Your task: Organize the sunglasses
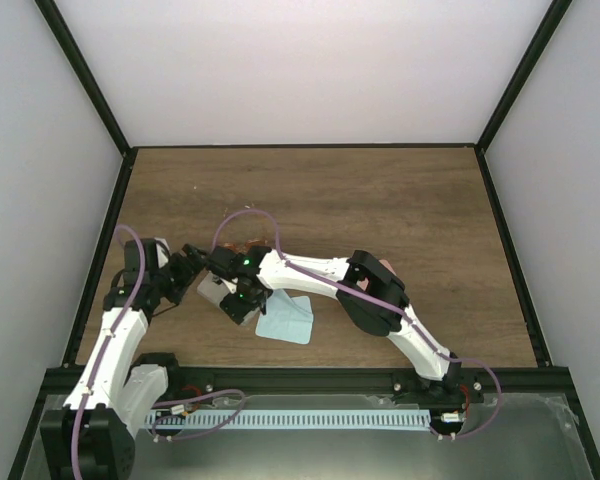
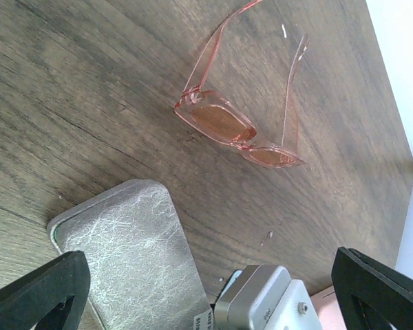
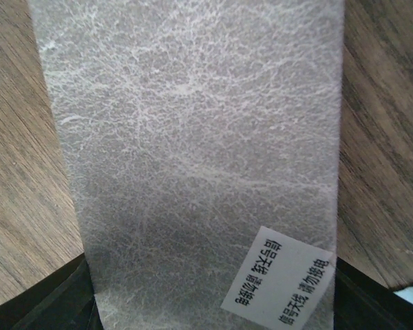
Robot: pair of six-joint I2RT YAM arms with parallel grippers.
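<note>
Pink translucent sunglasses [image 2: 220,124] lie on the wood, mostly behind the right arm in the top view. My left gripper stands open above a silver-grey case [image 2: 131,240], with the sunglasses beyond it. My right gripper is low at that case, its open fingers on either side of the case's narrow end, near a white label. In the top view the case [image 1: 210,288] is partly covered by the right gripper.
A light blue cloth [image 1: 285,325] lies right of the case. A pink object [image 1: 386,265] is partly hidden behind the right arm. The back and right of the table [image 1: 370,190] are clear.
</note>
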